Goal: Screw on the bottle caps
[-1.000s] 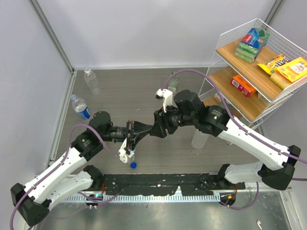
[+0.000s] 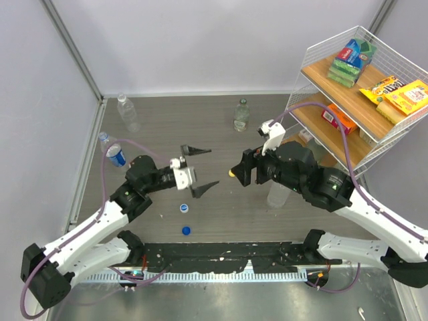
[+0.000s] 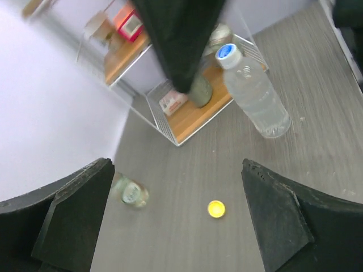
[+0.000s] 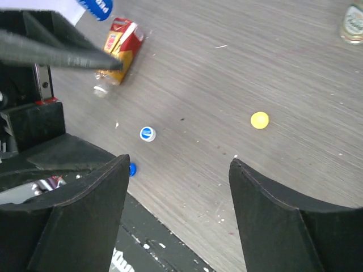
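Observation:
My left gripper [image 2: 204, 170] stands open, tilted, left of the table's centre. My right gripper [image 2: 243, 172] is right of it, fingers apart. A yellow cap [image 4: 260, 120] lies on the table [image 2: 194, 127], with a white-and-blue cap [image 2: 184, 208] and a blue cap [image 2: 186, 231] nearer the front. Bottles stand around: a clear one [image 2: 128, 114], one with a blue label [image 2: 112, 150], a greenish one [image 2: 241, 115], and a clear one [image 2: 277, 194], which shows a blue top in the left wrist view.
A wire rack [image 2: 317, 72] with wooden shelves and packaged goods occupies the back right. A wall bounds each side. The table's middle is fairly clear between the caps and bottles.
The two grippers, earlier together at the centre, have separated. The left one has turned and opened; the right one has moved right. The yellow cap now shows between them.

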